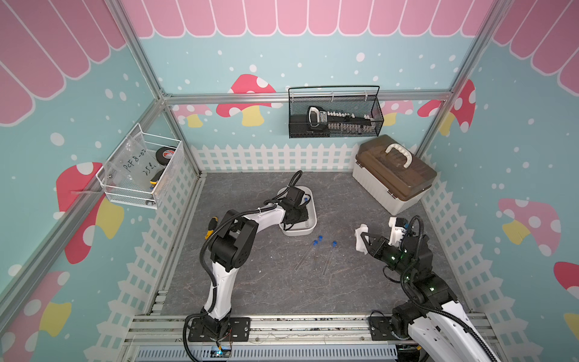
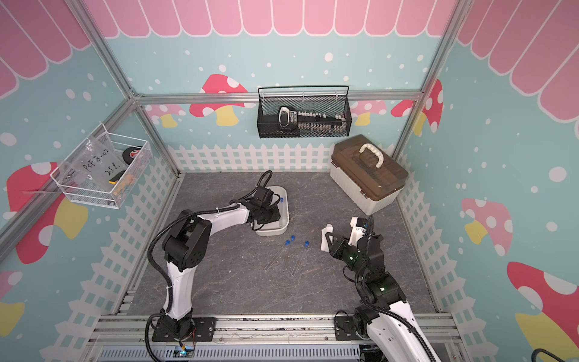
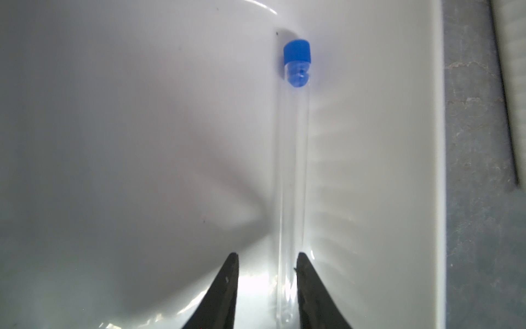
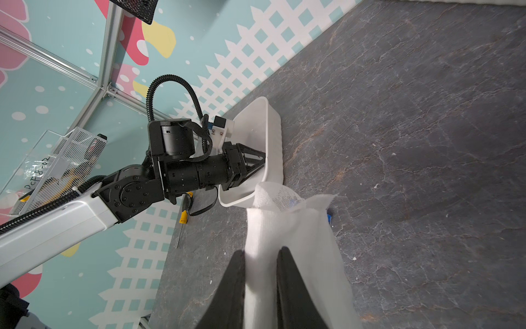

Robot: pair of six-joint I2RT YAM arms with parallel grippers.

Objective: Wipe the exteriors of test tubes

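Note:
A clear test tube (image 3: 296, 137) with a blue cap lies in the white tray (image 3: 440, 164), along its right wall. Over the tube's lower end is my left gripper, open, with its fingertips apart and the tube below, nearer the right finger. On the table in front of the tray lie three more blue-capped tubes, among them one with its cap (image 1: 334, 243) set apart to the right; their clear bodies are faint. To the right of them, my right gripper is shut on a white cloth (image 4: 312, 241), which hangs loosely past the fingers.
A brown-lidded toolbox (image 1: 395, 172) stands at the back right. A yellow-handled screwdriver (image 1: 211, 227) lies by the left arm. Wire baskets hang on the back and left walls. Bare table (image 1: 337, 205) stretches between tray and toolbox.

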